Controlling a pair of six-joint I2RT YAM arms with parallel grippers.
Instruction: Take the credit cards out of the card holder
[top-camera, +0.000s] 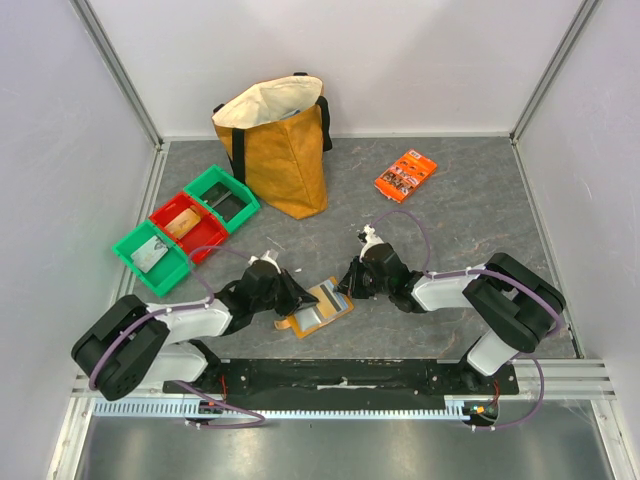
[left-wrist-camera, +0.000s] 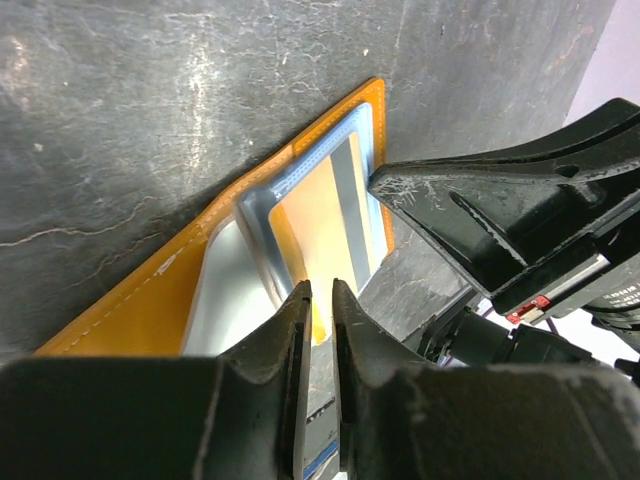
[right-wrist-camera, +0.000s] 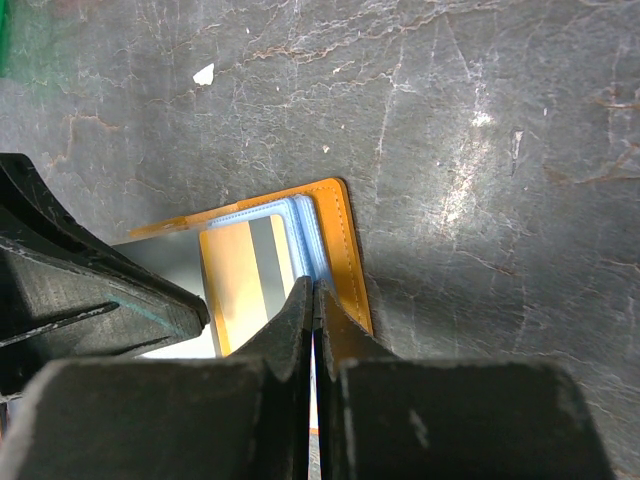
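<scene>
The orange card holder (top-camera: 345, 307) lies unfolded on the grey table between my two arms. Its blue-edged pocket side holds a tan card with a dark stripe; the same card (right-wrist-camera: 240, 268) shows in the right wrist view. A white flap or card (left-wrist-camera: 238, 290) sits lower down on the holder. My left gripper is slightly open above the card's inner edge, a narrow gap between its fingertips and nothing visibly held. At the pocket's outer blue edge, my right gripper is shut, with nothing showing between its fingers.
Green and red trays (top-camera: 165, 215) with items stand at the left. An orange bag (top-camera: 285, 165) rises behind them, and an orange packet (top-camera: 405, 176) lies at the back right. Table space behind the holder is free.
</scene>
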